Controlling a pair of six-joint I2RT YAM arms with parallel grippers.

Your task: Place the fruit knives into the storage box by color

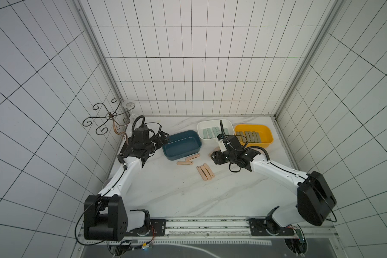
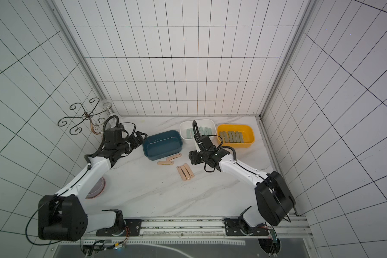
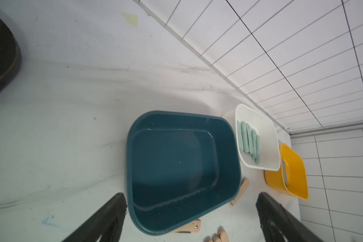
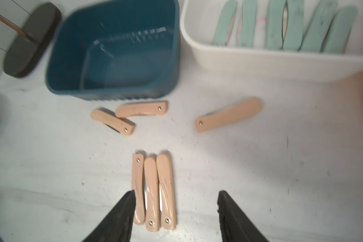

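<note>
Several tan fruit knives lie on the table: three side by side (image 4: 152,193), two (image 4: 143,108) by the blue box's near edge, and one (image 4: 230,115) apart in front of the white box. The blue box (image 3: 181,161) is empty. Pale green knives (image 4: 276,26) lie in the white box (image 4: 266,62), and grey-green ones (image 2: 231,137) in the yellow box (image 2: 235,145). My right gripper hangs open above the table, nothing between its fingers. Open and empty, my left gripper is by the blue box's left side.
A metal scroll-shaped stand (image 1: 111,115) rises at the back left, behind the left arm. A round pinkish dish (image 2: 96,189) sits partly hidden beside that arm. The table's front middle is clear.
</note>
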